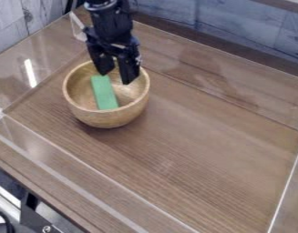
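Observation:
A round light wooden bowl (137,102) rests on the wooden table left of centre, with an elongated green object (104,92) lying inside it, upright along the bowl's left half. My dark gripper (115,69) hangs over the back of the bowl, its fingers spread apart above and beside the green object's far end, open, with nothing seen held between them.
The bare tabletop (206,155) is clear to the right and front. A pale panelled wall (272,36) runs along the back and the left corner. Black hardware and cables sit at the lower left, off the table.

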